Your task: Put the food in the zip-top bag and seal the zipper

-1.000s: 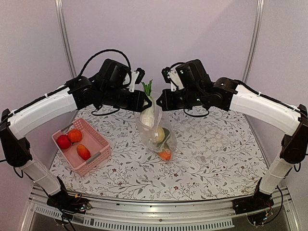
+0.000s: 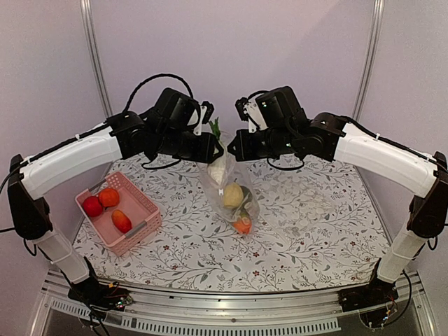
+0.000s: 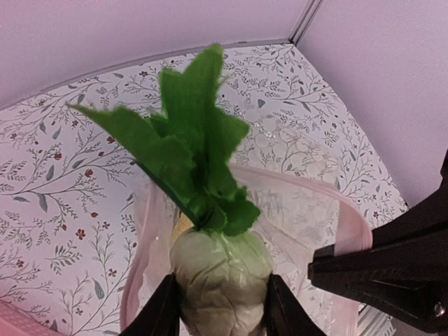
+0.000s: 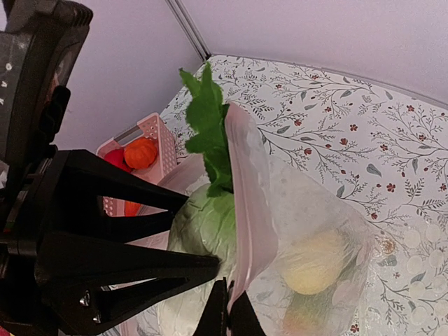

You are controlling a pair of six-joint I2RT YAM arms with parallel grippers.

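Observation:
A pale vegetable (image 3: 220, 276) with green leaves is held upright, my left gripper shut around its upper body. Its lower part hangs within the mouth of the clear zip top bag (image 4: 301, 192); the leaves stick up above the rim. On the right side of that mouth, my right gripper is shut on the pink-edged rim. Inside the bag rest a round yellowish food (image 2: 232, 196) and, at the bottom, an orange one (image 2: 242, 225). Something dark green beside them is blurred by the plastic.
At the left stands a pink basket (image 2: 144, 234) holding a red tomato (image 2: 92, 206), an orange pumpkin-like piece (image 2: 108, 197) and a reddish oval piece (image 2: 121, 221). Patterned table surface (image 2: 315, 238) lies clear to the right and in front.
My left gripper has shifted slightly right and closer to the right gripper, carrying the vegetable deeper into the bag's mouth. The right arm has stayed still.

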